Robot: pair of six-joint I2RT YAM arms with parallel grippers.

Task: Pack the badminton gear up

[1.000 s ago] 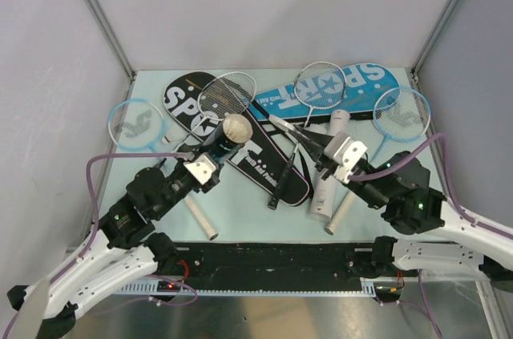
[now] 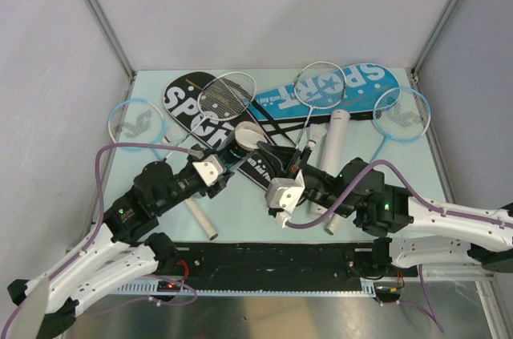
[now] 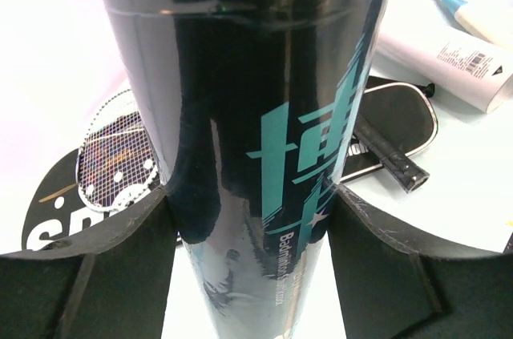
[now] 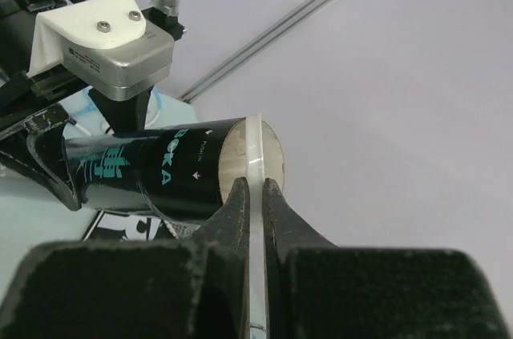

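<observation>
A dark, glossy shuttlecock tube (image 3: 264,115) with teal print fills the middle of the left wrist view. My left gripper (image 2: 222,164) is shut around it, one finger (image 3: 120,267) on either side. In the right wrist view the tube (image 4: 160,171) lies roughly level, its pale round end (image 4: 234,151) facing the right gripper. There, a thin white lid (image 4: 255,143) stands edge-on, pinched in my right gripper, which is shut on it. From above, the lid (image 2: 249,135) covers the tube's mouth; whether it is seated cannot be told.
On the table lie a black SPORT racket bag (image 2: 183,98), a blue one (image 2: 365,82) and several rackets, such as the white-framed one (image 2: 319,86) and blue-framed one (image 2: 402,115). A white tube (image 2: 335,143) lies right of centre. Bare table shows at front left.
My right gripper has moved left with the lid, from apart to right at the tube's end. The left gripper has stayed nearly in place; the tube's mouth has shifted slightly right.
</observation>
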